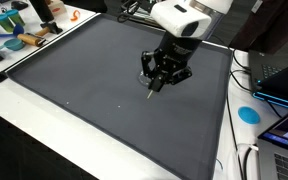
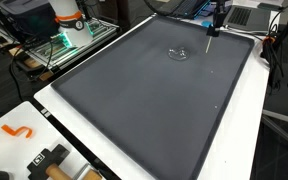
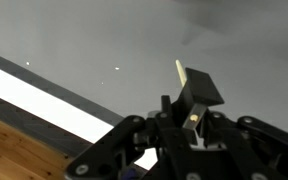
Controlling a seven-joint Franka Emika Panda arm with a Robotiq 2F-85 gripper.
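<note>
My gripper (image 1: 155,88) is over the dark grey mat (image 1: 94,95), shut on a thin pale stick (image 3: 182,72). In the wrist view the stick pokes out past the dark fingers (image 3: 198,92). Exterior view 2 has the stick (image 2: 208,43) hanging down from the gripper (image 2: 211,34) near the mat's far right edge. Whether its tip touches the mat, I cannot tell. A clear round item (image 2: 181,51) lies on the mat to the left of the stick in that view.
Most of the mat is bare. Laptops (image 1: 282,155) and a blue disc (image 1: 249,115) sit beyond one edge. Tools, among them a blue one (image 1: 14,44), and an orange item (image 2: 17,131) lie outside the mat.
</note>
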